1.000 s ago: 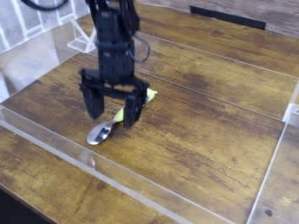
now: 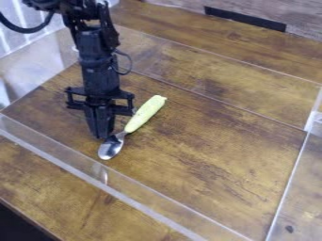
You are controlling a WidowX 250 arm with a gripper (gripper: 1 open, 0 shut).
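A spoon (image 2: 111, 145) with a pale yellow-green handle (image 2: 146, 115) lies on the wooden table, its bowl toward the front left and the handle pointing back right. My black gripper (image 2: 101, 130) is down at the table just left of the spoon, near where handle and bowl meet. Its fingers look shut, and I see nothing clearly between them; whether they touch the spoon I cannot tell.
Clear plastic walls (image 2: 154, 207) border the wooden work area (image 2: 227, 141) at the front, left and right. The middle and back right of the table are bare.
My gripper has moved left and slightly down, uncovering more of the spoon's handle. The spoon appears to lie nearly where it was.
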